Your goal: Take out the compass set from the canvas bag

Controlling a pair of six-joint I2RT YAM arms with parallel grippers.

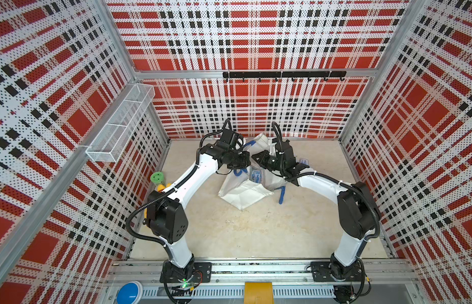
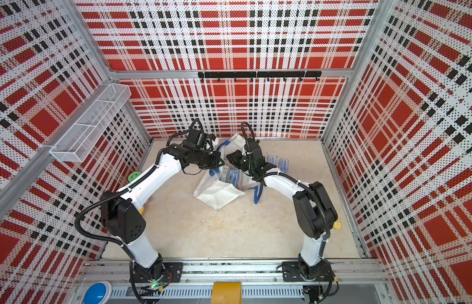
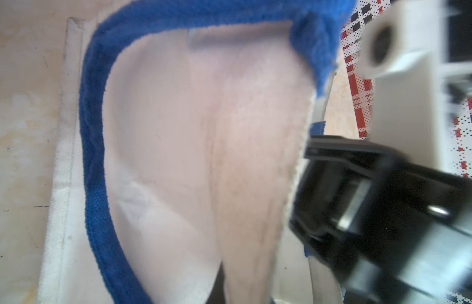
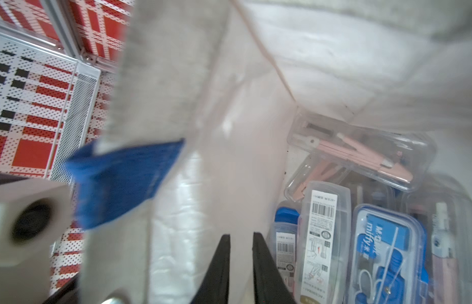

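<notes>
The canvas bag [image 1: 243, 195] lies mid-table with blue handles [image 3: 94, 126]. My left gripper [image 1: 240, 161] is at its left side; in the left wrist view a canvas edge hides its fingertips. My right gripper [image 1: 264, 159] is over the opening, its dark fingers [image 4: 223, 268] low in the right wrist view; what they hold, if anything, cannot be seen. Inside lie several clear cases: two with pink compasses, a blue-labelled miffy set [image 4: 385, 253] and narrower boxes [image 4: 322, 238].
Blue-and-clear packs [image 2: 283, 164] lie right of the bag. Green [image 1: 157, 177] and yellow items sit at the left edge, a yellow item [image 2: 336, 224] at the right. The front of the table is clear. A wire basket [image 1: 119, 121] hangs on the left wall.
</notes>
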